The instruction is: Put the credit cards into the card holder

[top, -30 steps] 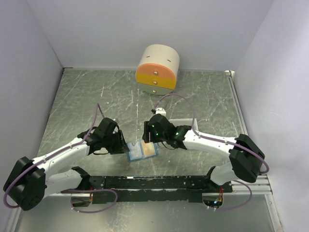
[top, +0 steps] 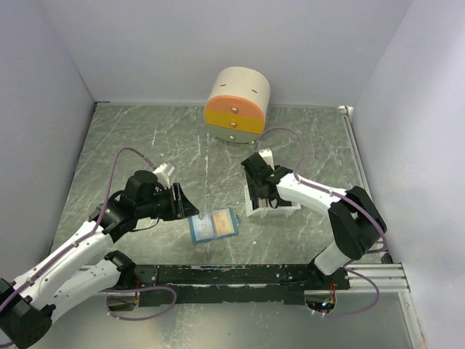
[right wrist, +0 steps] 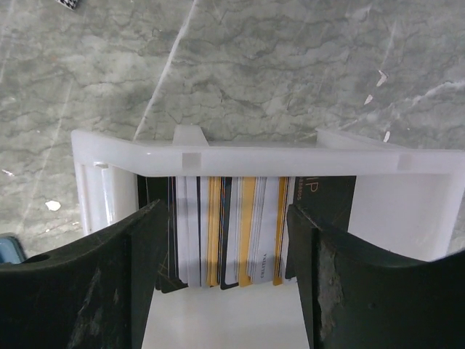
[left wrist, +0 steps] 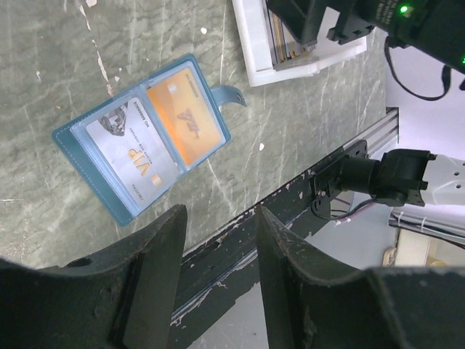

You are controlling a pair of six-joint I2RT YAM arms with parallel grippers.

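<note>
The blue card holder [left wrist: 128, 178] lies spread on the table, a white card [left wrist: 134, 153] in one clear pocket and an orange card [left wrist: 185, 116] in the other. To the left of the holder, in the top view, my left gripper [top: 190, 211] is raised and open, its fingers empty. Several cards [right wrist: 231, 231] stand on edge in a row inside a white tray [right wrist: 269, 161], a black one [right wrist: 325, 196] leaning at the right end. Over that row my right gripper has its fingers apart, one toward each end; no card is seen gripped.
A round-topped cabinet [top: 237, 105] with orange, yellow and green drawers stands at the back. The tray's wall [left wrist: 251, 43] rises right of the holder, with a narrow strip of table between. Table on the far left is clear.
My right gripper has moved from above the holder rightward to the tray, and has since come lower over it. The left gripper has drawn slightly away from the holder, which has stayed in place.
</note>
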